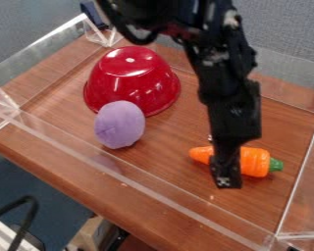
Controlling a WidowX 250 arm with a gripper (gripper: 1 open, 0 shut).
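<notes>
An orange toy carrot (255, 162) with a green tip lies on the wooden table at the right. My black gripper (228, 167) is down over the carrot's middle, its near finger in front of it; whether it is open or shut cannot be seen. A purple egg-shaped object (118, 125) lies at the left of centre, in front of an upturned red bowl (130, 76).
Clear low walls surround the wooden tabletop (133, 196). Bare table lies in front of the egg and carrot. Dark cables and a wooden block stand outside, at the lower left.
</notes>
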